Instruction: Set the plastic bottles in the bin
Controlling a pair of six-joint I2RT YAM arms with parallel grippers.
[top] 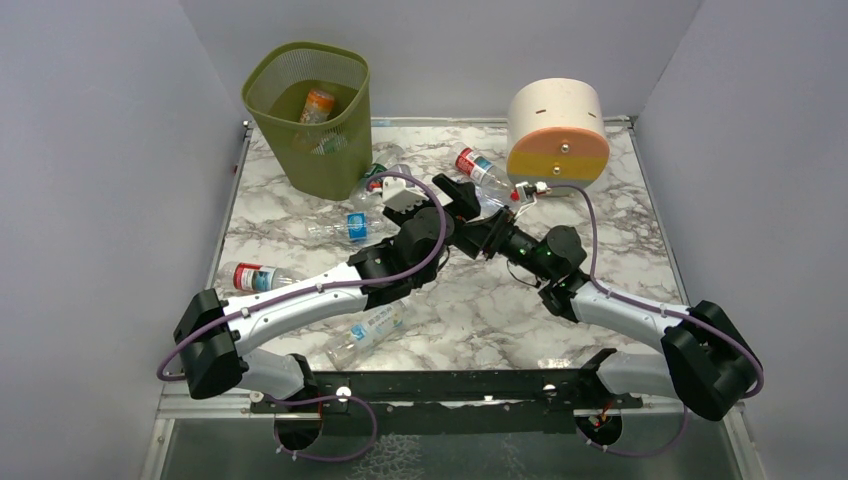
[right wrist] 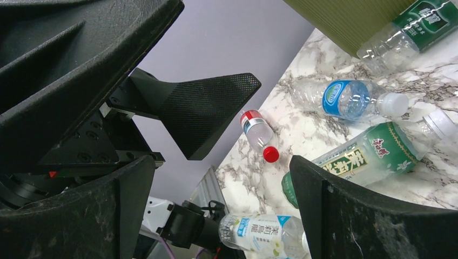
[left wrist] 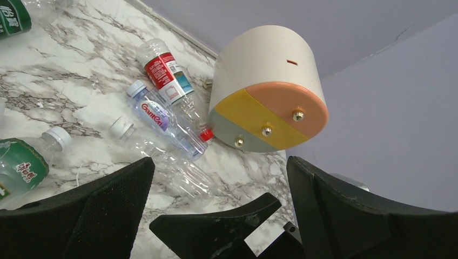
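My left gripper (top: 450,195) and right gripper (top: 480,235) are close together at the table's middle, both open and empty. Plastic bottles lie around them: red-label ones (top: 262,278) (left wrist: 164,75), a purple-label one (left wrist: 159,116), a clear one (left wrist: 181,172), green-label ones (left wrist: 21,170) (right wrist: 362,159), a blue-label one (top: 357,227) (right wrist: 340,100) and a white-label one (top: 365,330) (right wrist: 259,234). The olive bin (top: 310,165) at back left holds an orange-label bottle (top: 319,101) and other bottles too unclear to tell apart.
A cream cylinder (top: 550,115) with a coloured front stands at back right, beside bottles. The marble table (top: 600,250) has free room at the right and front centre. Grey walls enclose the sides and back. The two grippers crowd each other.
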